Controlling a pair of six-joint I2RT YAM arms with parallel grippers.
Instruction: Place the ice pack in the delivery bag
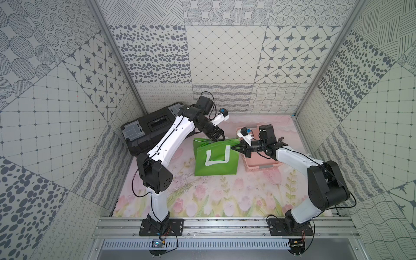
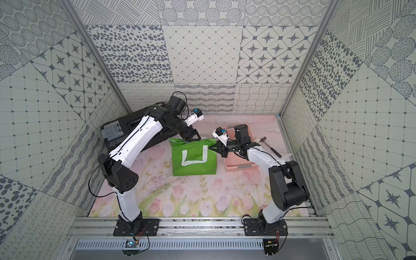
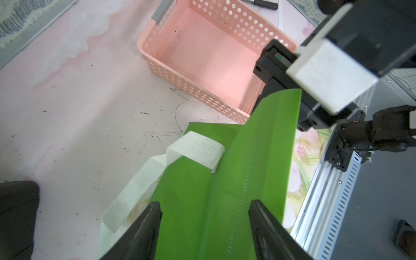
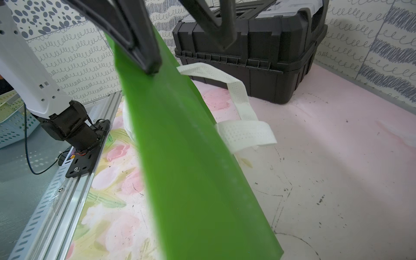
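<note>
The delivery bag [image 1: 215, 169] is green with white strap handles and stands in the middle of the table. Over its top edge, my left gripper [image 1: 218, 136] points down, fingers apart with green fabric visible beyond the gap; from the right wrist view, these dark fingers [image 4: 147, 56] hang above the bag [image 4: 182, 151]. My right gripper [image 1: 238, 150] is at the bag's upper right edge, looking shut. In the left wrist view the raised fabric [image 3: 268, 143] partly covers it, so whether cloth is caught there stays hidden. No ice pack is visible in any view.
A pink basket [image 3: 186, 86], its visible floor bare, sits right of the bag, partly under my right arm. Beyond it lies a hammer [image 2: 271, 148]. The black toolbox [image 4: 242, 52] stands at the back left. Clear table [image 1: 216, 199] lies in front of the bag.
</note>
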